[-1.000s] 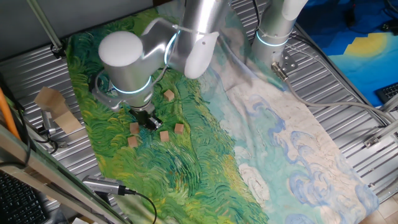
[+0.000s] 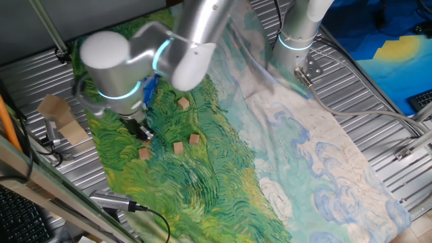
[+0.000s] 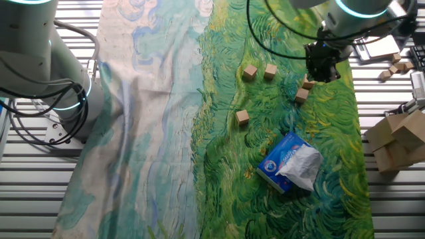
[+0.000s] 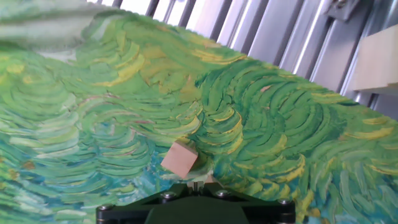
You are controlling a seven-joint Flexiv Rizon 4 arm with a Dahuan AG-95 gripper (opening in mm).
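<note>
Several small wooden cubes lie on the painted cloth. In exterior view 1, three stand clear of the arm: a far cube (image 2: 183,103), a right cube (image 2: 194,139) and a middle cube (image 2: 178,147). A near-left cube (image 2: 144,154) sits just below my gripper (image 2: 147,133), which partly covers another beside it. From the opposite side, that pair shows as one cube (image 3: 301,95) close to a second cube (image 3: 307,81). In the wrist view my gripper looks shut, with nothing visible between its fingers. One cube (image 4: 180,158) lies ahead; another (image 4: 210,178) is mostly hidden behind the fingertips.
A blue tissue pack (image 3: 279,162) lies on the cloth. Beyond the cloth's edge, an open cardboard box (image 3: 398,139) stands on the slatted metal table (image 3: 372,199). My arm's base (image 3: 73,99) is at the opposite side. Much of the pale cloth is bare.
Over the last second my arm and gripper have swung left in exterior view 1, from between the cubes to over the left pair. The cubes show no clear movement.
</note>
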